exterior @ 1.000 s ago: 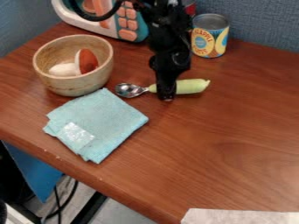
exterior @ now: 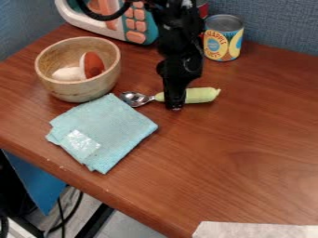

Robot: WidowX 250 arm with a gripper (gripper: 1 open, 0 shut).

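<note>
The black gripper points down at the middle of the wooden table, over a metal spoon with a thick pale green handle. Its fingertips are low on the handle, near the point where it meets the metal; they are closed on it. A wooden bowl at the left holds an egg-like item and a red-and-white item. A folded light blue cloth lies in front of the spoon.
A can stands at the back beside a white and orange toy appliance. The table's right side is clear. A white sheet lies at the near right edge.
The gripper has shifted very slightly, and the spoon and its pale green handle with it; otherwise the scene looks the same.
</note>
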